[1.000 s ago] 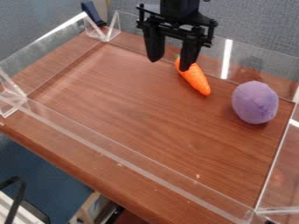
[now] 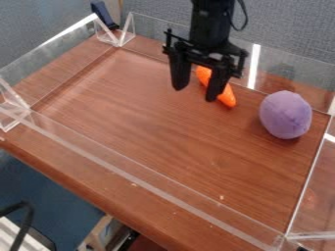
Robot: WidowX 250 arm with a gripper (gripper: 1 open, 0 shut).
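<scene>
My black gripper [image 2: 197,82] hangs over the back middle of the wooden tray floor, its two fingers apart and open. An orange carrot [image 2: 224,94] lies just behind and right of it, partly hidden by the gripper. A purple round object [image 2: 285,115] rests to the right.
Clear plastic walls [image 2: 183,204] edge the wooden floor [image 2: 118,118], whose left and front parts are bare. A dark blue item [image 2: 101,14] is at the back left corner.
My gripper has come down and a little to the right, covering more of the carrot's upper end. The carrot and purple object have not visibly moved.
</scene>
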